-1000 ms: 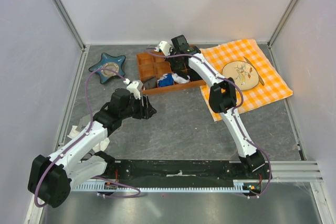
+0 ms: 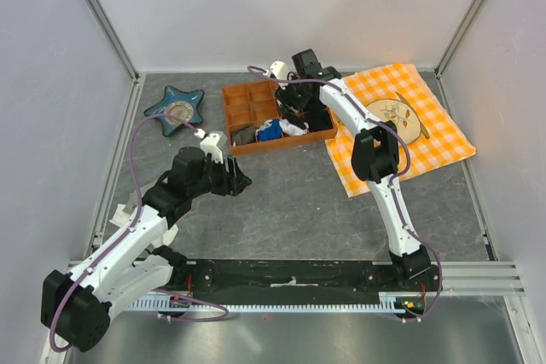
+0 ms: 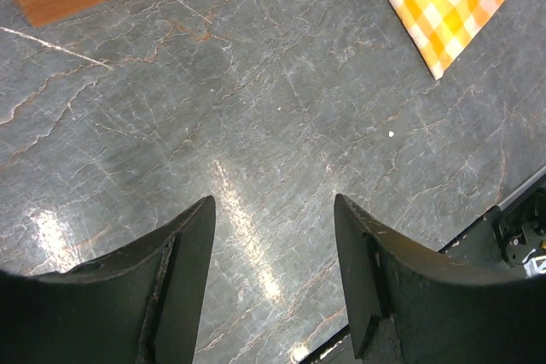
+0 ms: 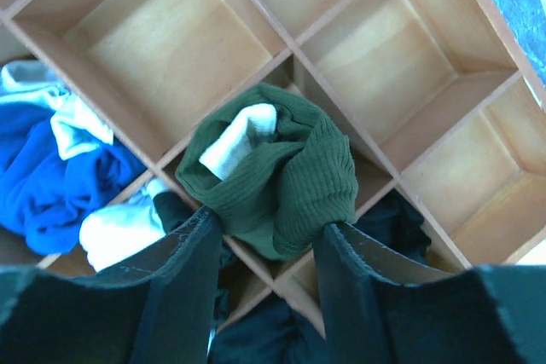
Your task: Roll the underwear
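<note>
In the right wrist view a bundled dark green underwear [image 4: 311, 181] with a pale patch sits at one compartment of the wooden divided box [image 4: 299, 53], its lower edge overlapping the dividers. My right gripper is partly open at that edge, its fingertips apart on either side of the cloth; whether they touch it is hard to tell. From above, the right arm reaches over the box [image 2: 294, 141], hiding part of it. My left gripper stands partly open over bare grey table, nothing between its fingers.
Blue cloth [image 4: 55, 168], a white piece [image 4: 119, 232] and dark pieces fill neighbouring compartments; others are empty. A checkered cloth [image 2: 354, 164] with a round board lies at right, a star-shaped blue dish [image 2: 188, 104] at left. The table's middle is free.
The left arm has moved slightly to the left.
</note>
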